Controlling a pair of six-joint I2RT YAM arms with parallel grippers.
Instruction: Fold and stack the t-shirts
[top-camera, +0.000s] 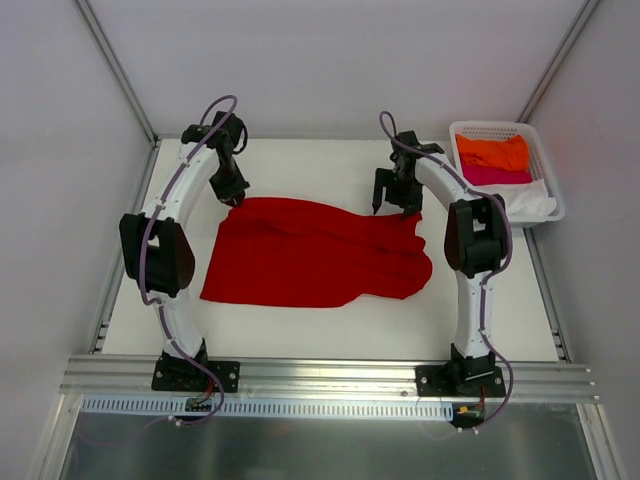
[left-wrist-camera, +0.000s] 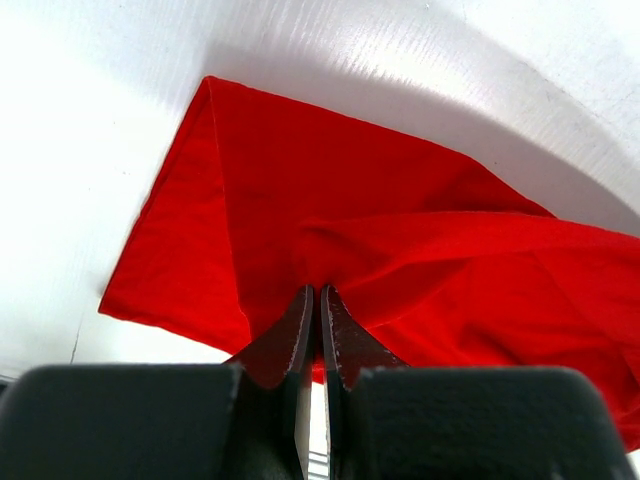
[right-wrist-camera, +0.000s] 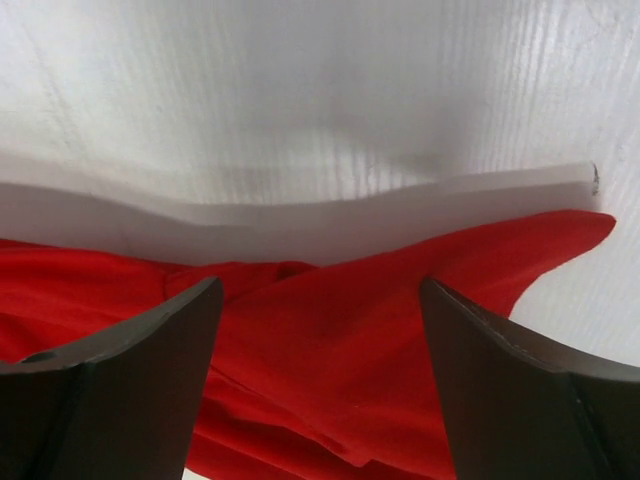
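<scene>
A red t-shirt (top-camera: 300, 262) lies spread across the middle of the table, with loose folds along its far side. At its far left corner my left gripper is shut, and creases in the red cloth run up to its fingertips; how much fabric is between them is hidden. My right gripper (top-camera: 397, 205) stands open over the shirt's far right corner. In the right wrist view, the fingers (right-wrist-camera: 480, 355) are spread wide on either side of a raised fold of the shirt (right-wrist-camera: 330, 340).
At the back right, a white basket (top-camera: 552, 185) holds folded orange (top-camera: 492, 152), magenta (top-camera: 497, 175) and white (top-camera: 525, 200) cloths. Bare white table surrounds the shirt, including a strip in front of it.
</scene>
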